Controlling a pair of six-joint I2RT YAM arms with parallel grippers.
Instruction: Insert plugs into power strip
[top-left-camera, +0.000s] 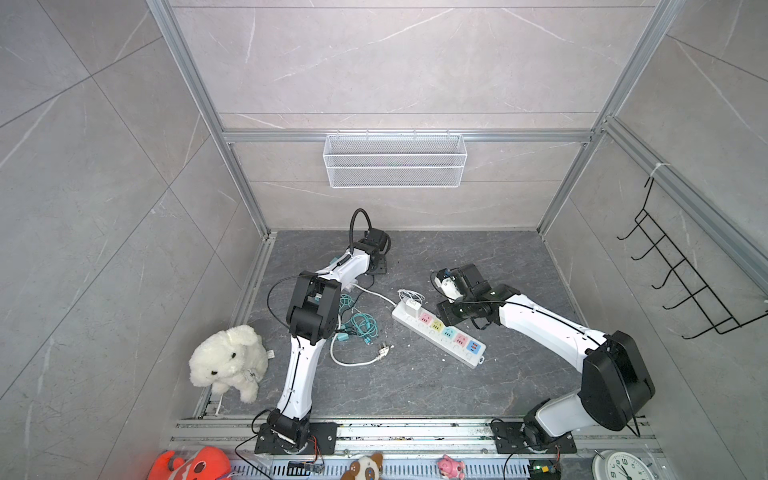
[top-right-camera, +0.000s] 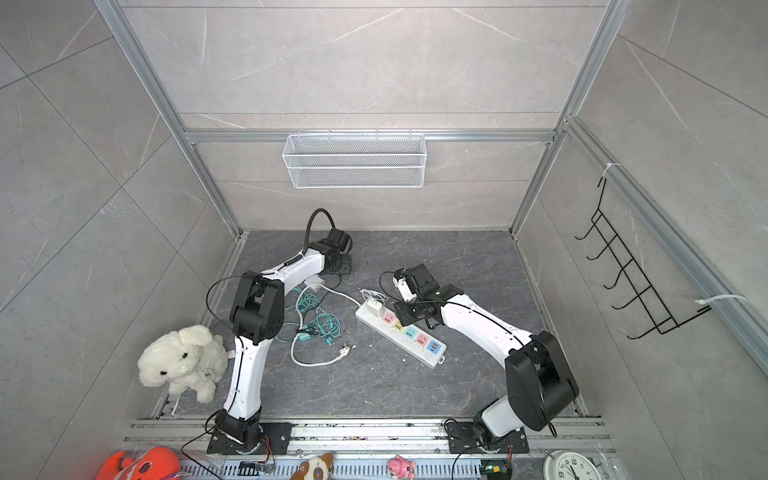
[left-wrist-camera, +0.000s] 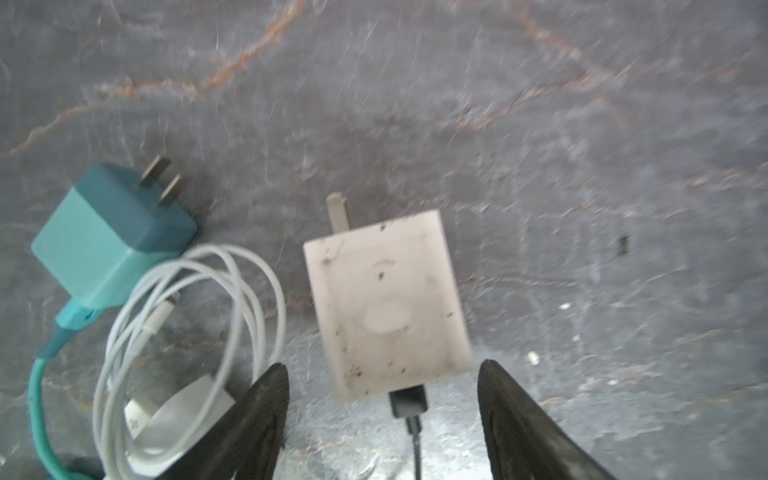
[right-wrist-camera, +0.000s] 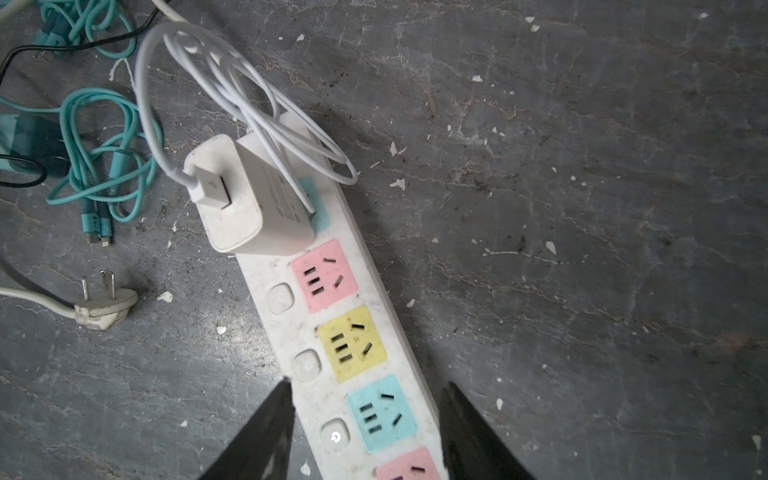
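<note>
The white power strip (top-left-camera: 438, 336) lies diagonally at centre-right, a white charger (right-wrist-camera: 250, 200) with coiled cable at its upper end. My right gripper is open above its coloured sockets, nothing between the fingers. At the back left, my left gripper is open over a square white adapter (left-wrist-camera: 388, 300), whose body sits just ahead of and between the fingertips. A teal plug (left-wrist-camera: 112, 232) and a coiled white cable (left-wrist-camera: 184, 320) lie to its left. A white plug (right-wrist-camera: 104, 308) and teal cables (right-wrist-camera: 104, 152) lie left of the strip.
A plush dog (top-left-camera: 228, 360) sits at the front left. A wire basket (top-left-camera: 394, 160) hangs on the back wall, a black hook rack (top-left-camera: 680, 280) on the right wall. Floor at the back right and front centre is clear.
</note>
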